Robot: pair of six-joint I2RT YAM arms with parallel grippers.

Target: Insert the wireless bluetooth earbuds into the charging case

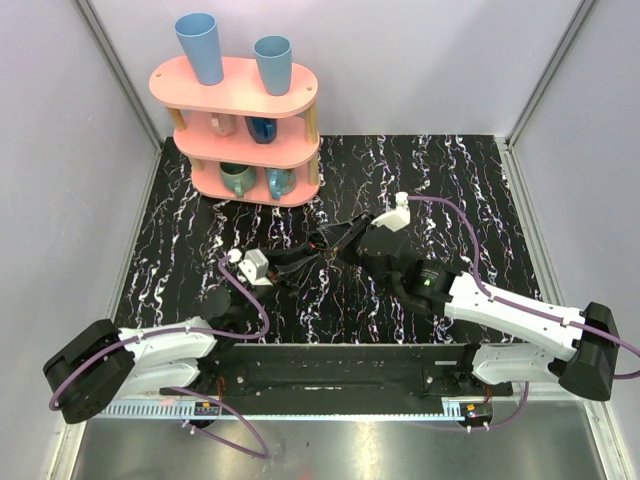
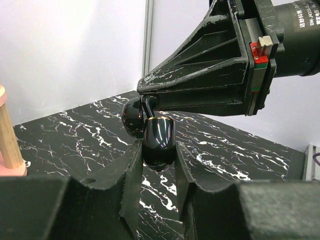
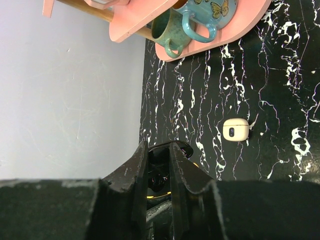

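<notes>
At the centre of the top view the two grippers meet over the table. My left gripper is shut on a glossy black piece (image 2: 159,137), likely the charging case or an earbud; which is unclear. Just behind it, my right gripper is shut on a dark glossy rounded piece (image 2: 131,117), held touching or very near the first. In the right wrist view these pieces are largely hidden behind the fingers. A small cream box (image 3: 235,129) with a dark slot rests on the table.
A pink three-tier rack (image 1: 235,85) with cups and mugs stands at the back left. The black marble table (image 1: 450,170) is otherwise mostly clear, walled on the sides.
</notes>
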